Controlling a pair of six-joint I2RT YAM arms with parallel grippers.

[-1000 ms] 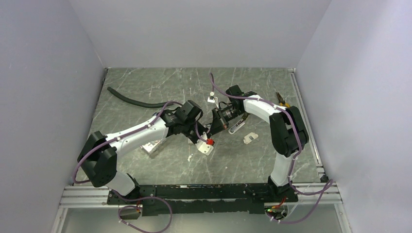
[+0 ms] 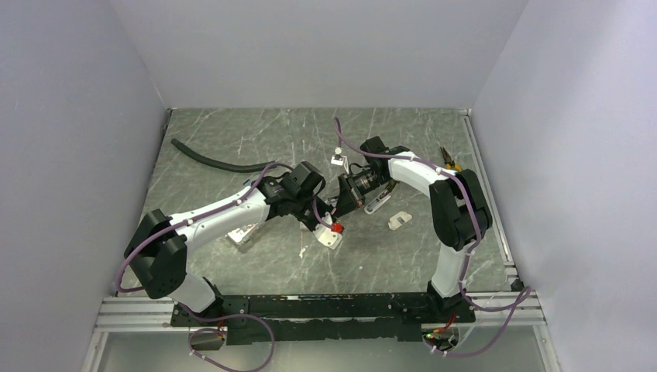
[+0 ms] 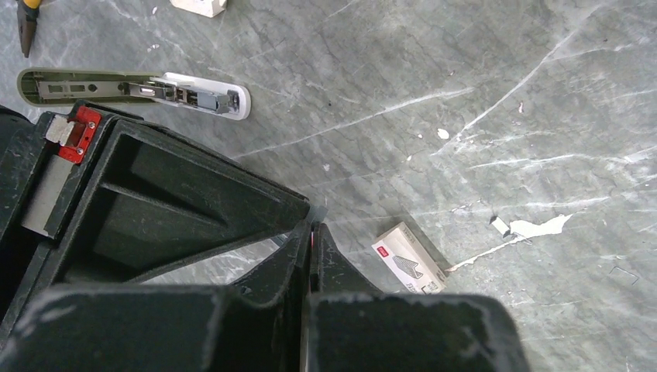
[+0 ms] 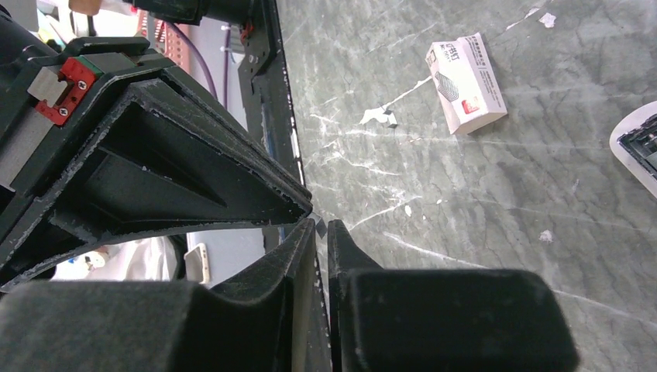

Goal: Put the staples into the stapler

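Note:
The two grippers meet tip to tip above the table's middle. My left gripper is shut on a small grey strip, apparently staples, poking out at its tips beside the other gripper's fingertip. My right gripper has its fingertips close together, slightly apart, at that same grey piece; whether it grips it is unclear. The opened green-and-white stapler [image 3: 213,99] lies on the table [image 2: 364,263], to the right in the top view. A small staple box [image 3: 407,257] lies below the grippers.
Pliers [image 3: 27,23] lie at the right edge, a small pale piece [image 2: 399,221] right of the grippers, a dark hose [image 2: 217,163] at back left, a pale box [image 2: 242,232] on the left. Paper scraps [image 3: 542,228] lie near the staple box. The front middle is largely clear.
The left arm's wrist has shifted very slightly toward the table's front over the last second. The right arm looks unchanged.

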